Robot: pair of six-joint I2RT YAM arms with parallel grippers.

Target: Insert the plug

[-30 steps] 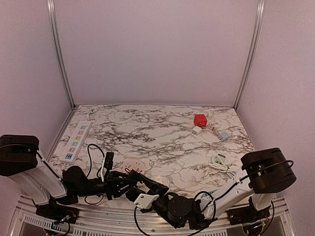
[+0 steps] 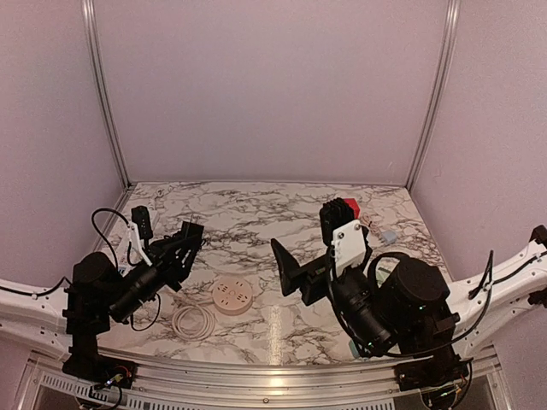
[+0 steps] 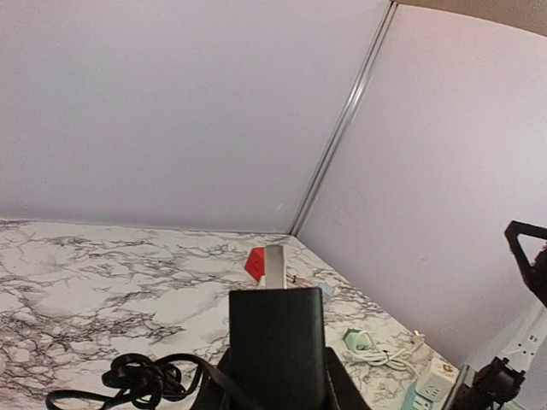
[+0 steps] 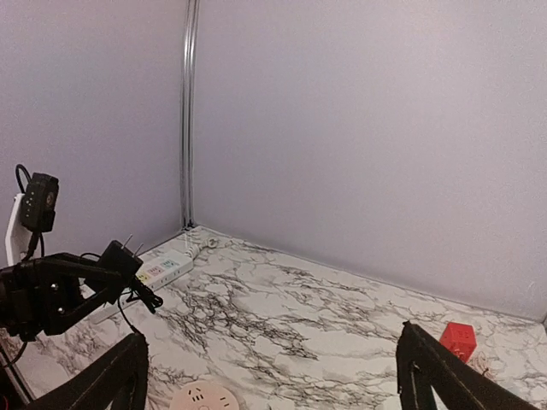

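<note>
In the left wrist view a black plug adapter (image 3: pixel 275 346) with a coiled black cable (image 3: pixel 145 376) fills the lower middle; my left gripper (image 2: pixel 184 239) is shut on it, raised at the left side. The right wrist view shows its metal prongs pointing up. My right gripper (image 2: pixel 297 266) stands open and empty at the right of centre, apart from the left one. A round pink power socket (image 2: pixel 232 295) with a coiled cord lies on the table between and below them. A long white power strip (image 4: pixel 167 271) lies at the left, mostly hidden in the top view.
A red cube socket (image 4: pixel 458 340) stands at the back right, with small chargers near it. A green-and-white socket (image 3: pixel 359 340) with white cable lies at the right. The middle and back of the marble table (image 2: pixel 239 213) are otherwise clear.
Both arms have risen and moved apart from where they met at the front centre; the left went left with the black adapter, the right went right.
</note>
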